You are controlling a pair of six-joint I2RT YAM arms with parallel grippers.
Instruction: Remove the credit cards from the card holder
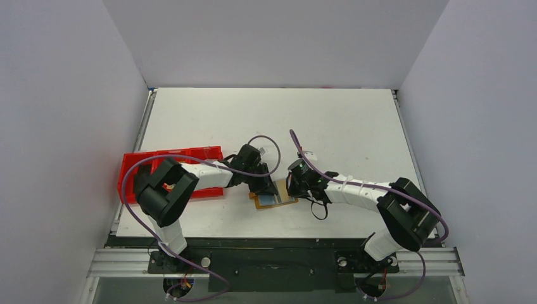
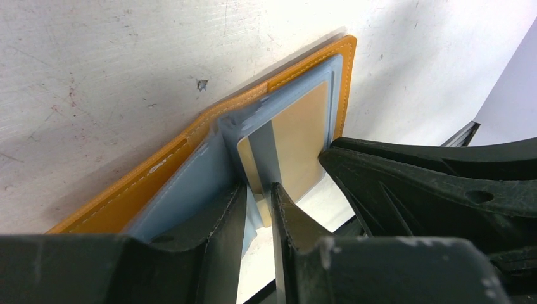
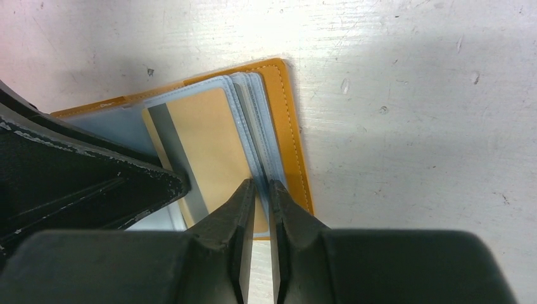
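The tan card holder (image 1: 282, 204) lies spread on the table at front centre, with bluish clear sleeves inside. In the left wrist view a gold card (image 2: 303, 142) with a dark stripe lies in a sleeve. My left gripper is shut at the striped end, the card's edge showing by its fingertips; whether it grips the card is unclear. Seen from the right wrist, that gold card (image 3: 209, 145) lies under the black left finger. My right gripper stands slightly open at the sleeve's edge, one finger on each side of the rim line.
A red compartmented tray (image 1: 209, 153) stands at the left, partly under the left arm. The white table (image 1: 354, 126) is clear behind and to the right. Both grippers work close together above the holder.
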